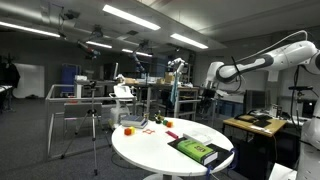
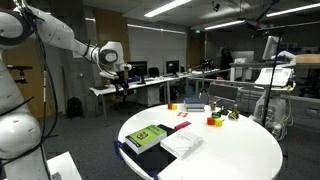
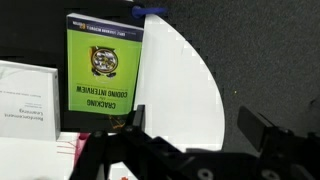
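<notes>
In the wrist view, my gripper stands open, its dark fingers wide apart with nothing held between them. It hangs high over the round white table (image 3: 185, 75), by the curved edge. A green book (image 3: 102, 65) titled "Cracking the Coding Interview" lies flat on a black surface, left of the fingers. Left of that is a white book (image 3: 28, 100), partly cut off by the frame. From the second exterior view, the green book (image 2: 147, 136) and white book (image 2: 182, 145) lie side by side on the table's near-left part.
Red and yellow blocks (image 2: 214, 122), a red item (image 2: 181, 126) and a grey box (image 2: 195, 108) sit toward the far side. A blue item (image 3: 148, 12) is at the table edge. Desks and monitors stand beyond. The table's right side is clear.
</notes>
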